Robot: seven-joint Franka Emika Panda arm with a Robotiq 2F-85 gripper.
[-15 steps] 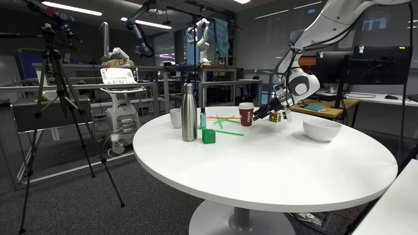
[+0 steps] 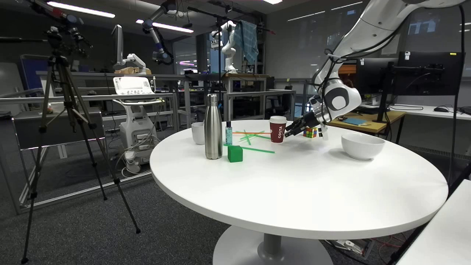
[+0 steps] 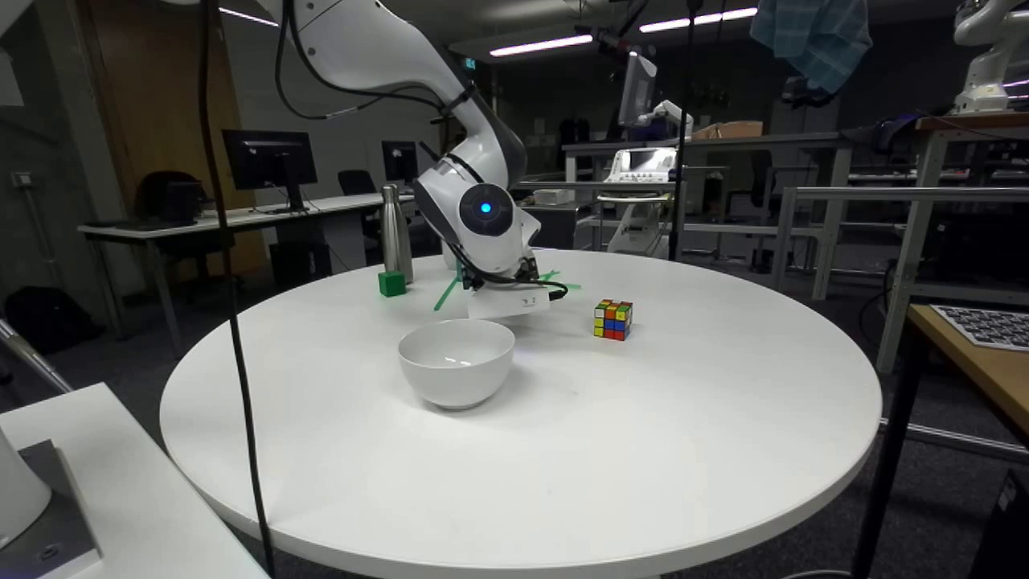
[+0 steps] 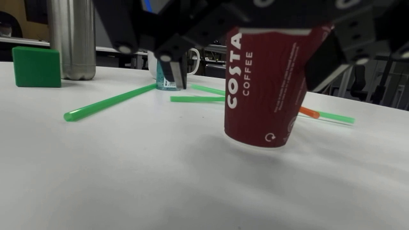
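A dark red Costa paper cup with a white lid stands upright on the white table; its top is hidden behind the gripper in the wrist view. My gripper is open at the cup's side, low over the table. The left finger shows a clear gap to the cup, while the right finger overlaps the cup's right edge in this view. Whether the right one touches it, I cannot tell. In exterior view 1 the gripper reaches in from the right of the cup. Exterior view 2 has the cup hidden behind the arm.
Left of the cup are green straws, a green cube, a steel bottle, a small blue bottle and a white mug. A Rubik's cube and white bowl stand near the arm. The front tabletop is bare.
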